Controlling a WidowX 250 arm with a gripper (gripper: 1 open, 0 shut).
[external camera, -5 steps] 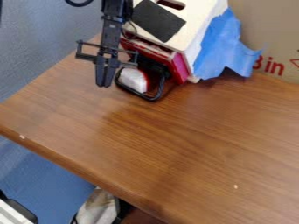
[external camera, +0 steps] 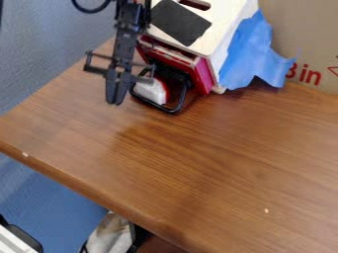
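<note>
My gripper hangs at the upper left, over the table, pointing down just left of a white and red appliance with a dark panel on top. The appliance's front is red, with a black loop-shaped handle sticking out and a white item under it, partly behind my gripper. The fingers point down, close together.
A blue sheet drapes over the appliance's right side, before cardboard. The wooden table is clear in front and to the right. Its left edge drops to a blue floor.
My gripper has shifted very slightly. The appliance and the rest look unchanged.
</note>
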